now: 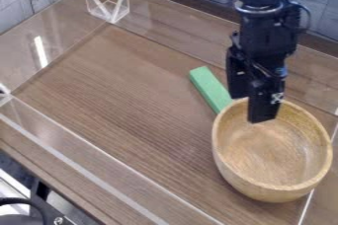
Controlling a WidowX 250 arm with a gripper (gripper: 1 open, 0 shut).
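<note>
My gripper points down from the top right, its fingers standing open just over the back rim of a round tan wooden bowl. The bowl sits at the lower right and looks empty. A green bar-shaped object lies just left of my gripper, behind the bowl, its near end partly hidden.
A small clear plastic V-shaped holder stands at the back left. The wooden table is clear across the left and middle. Dark cables show at the lower left edge.
</note>
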